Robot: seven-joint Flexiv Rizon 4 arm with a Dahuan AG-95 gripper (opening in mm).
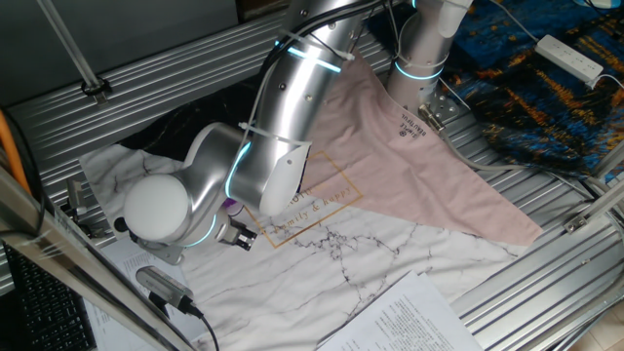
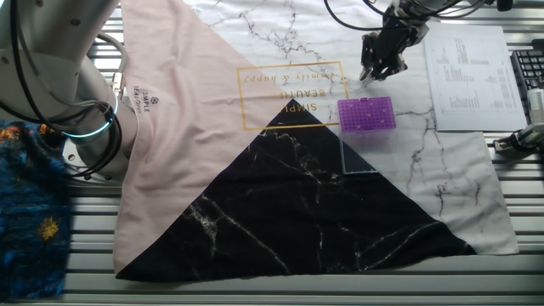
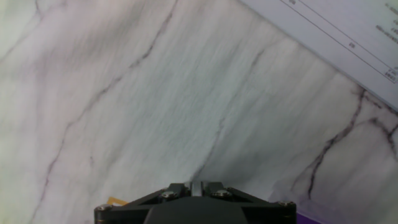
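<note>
My gripper [image 1: 246,237] hangs over the white marble-patterned part of the cloth. In the wrist view its fingertips [image 3: 214,187] come together at the bottom edge, and no object shows between them. A purple gridded rack [image 2: 367,113] lies on the cloth, with a clear lid or tray [image 2: 371,157] adjoining it. From exterior view 2, the gripper [image 2: 371,68] is beyond the rack and apart from it. The arm hides most of the rack in exterior view 1. Only a purple sliver [image 3: 305,219] of it enters the wrist view, at the lower right.
Printed sheets [image 1: 400,317] lie at the cloth's edge, with another sheet [image 2: 476,76] near the keyboard [image 2: 529,66]. A grey device with a cable [image 1: 166,288] stands near the metal post. The pink part [image 2: 183,110] and black part [image 2: 280,212] of the cloth are mostly clear.
</note>
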